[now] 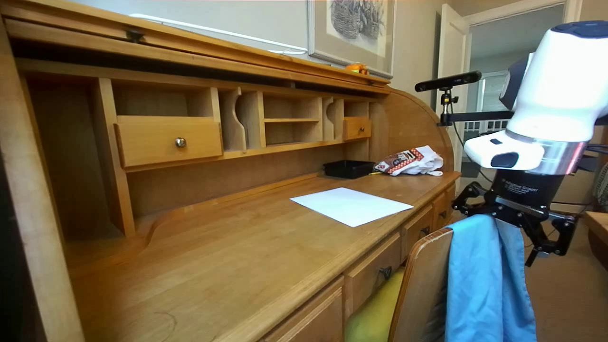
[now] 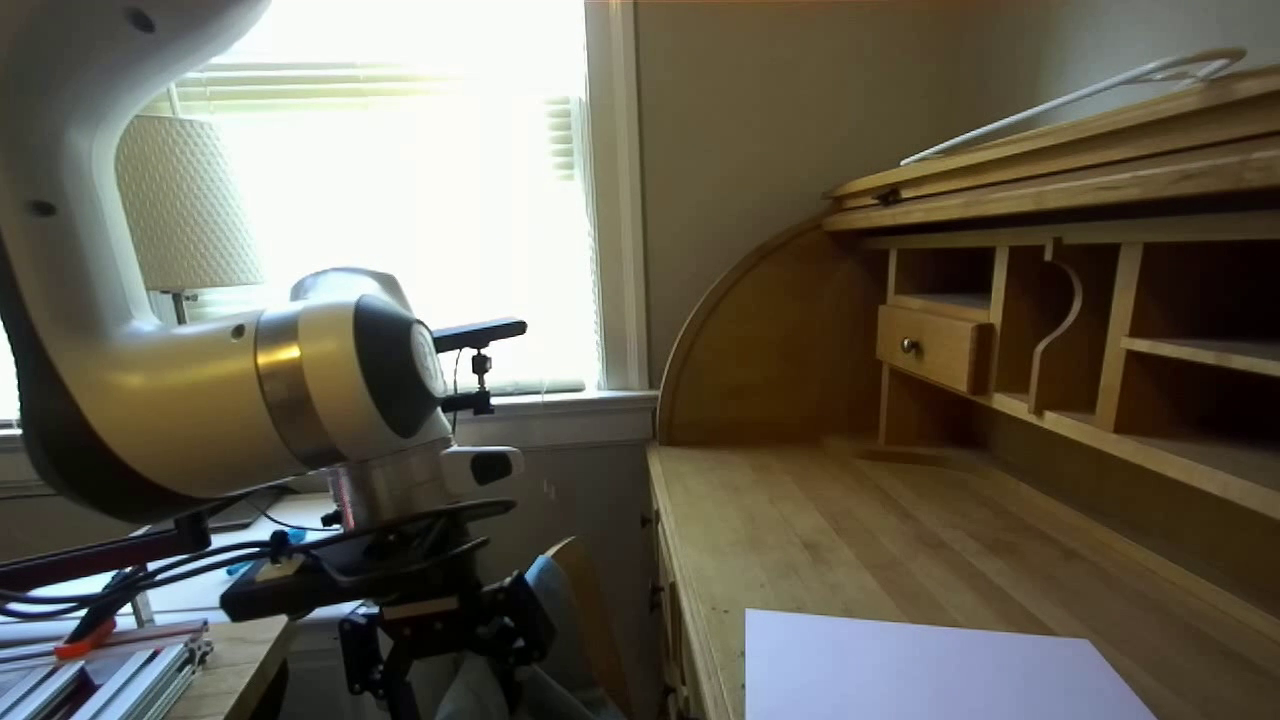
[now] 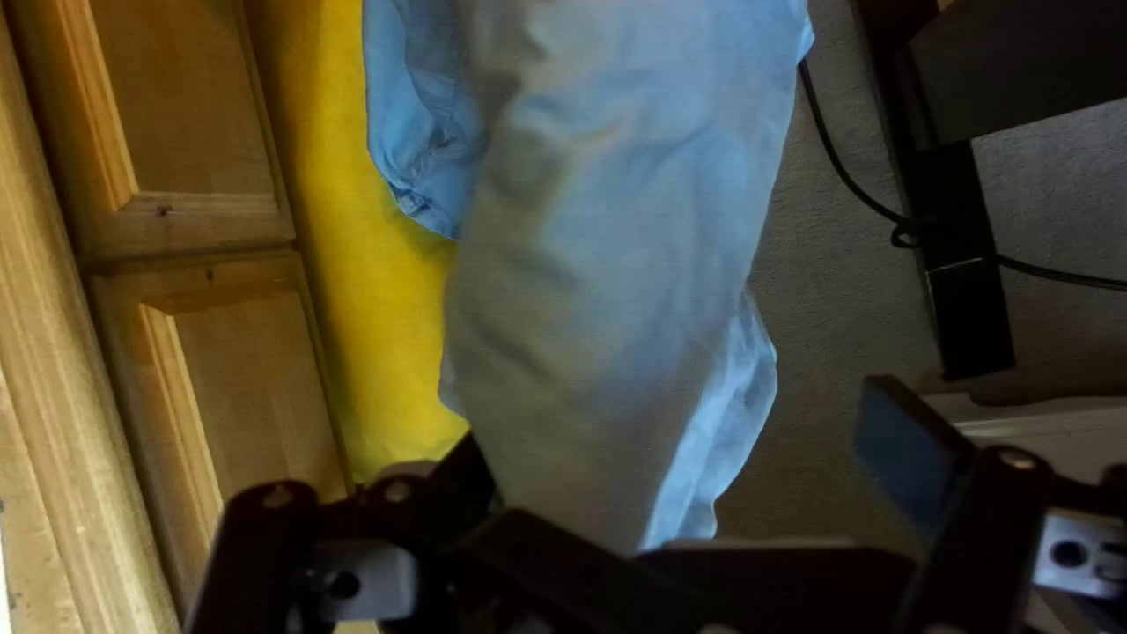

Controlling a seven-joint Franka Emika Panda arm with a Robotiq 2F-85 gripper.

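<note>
A light blue cloth (image 1: 484, 279) hangs over the back of the wooden chair (image 1: 424, 279), whose yellow seat (image 1: 373, 310) shows below. My gripper (image 1: 497, 245) points down around the cloth's upper part, its fingers apart. In the wrist view the cloth (image 3: 613, 275) runs down between the fingers, closer to the left one, which it partly hides. The right finger (image 3: 914, 454) stands clear of the cloth, with a gap over the floor. In exterior view 2 the gripper (image 2: 450, 684) is seen low beside the chair back, and little of the cloth shows.
The roll-top desk (image 1: 228, 251) stands beside the chair, with a white sheet (image 1: 352, 205), a black tray (image 1: 348, 168) and a crumpled bag (image 1: 413, 161) on it. Its front edge is close to the chair. A cable (image 3: 845, 158) lies on the floor to the right.
</note>
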